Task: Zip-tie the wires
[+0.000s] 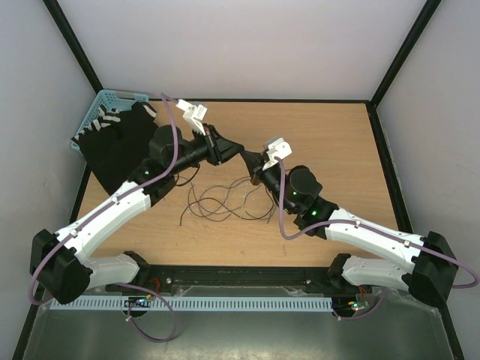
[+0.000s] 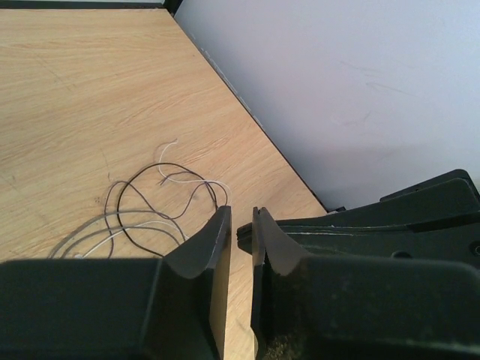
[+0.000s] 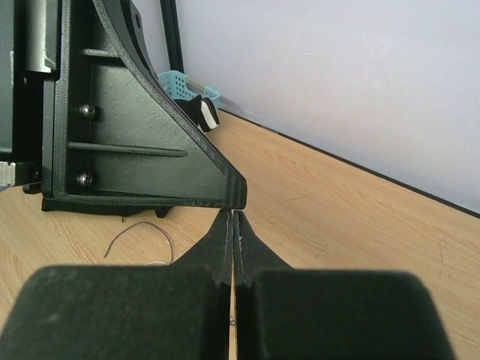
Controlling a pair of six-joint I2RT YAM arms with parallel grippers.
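Observation:
A loose tangle of black, grey and white wires lies on the wooden table, also visible in the left wrist view. My left gripper and right gripper meet tip to tip above the wires. In the left wrist view the left fingertips stand close together with a narrow gap; what they hold is hidden. In the right wrist view my right gripper is shut, its tips just below the other gripper's black finger. No zip tie can be made out clearly now.
A light blue basket with a black, striped cloth sits at the back left. The right part and back centre of the table are bare.

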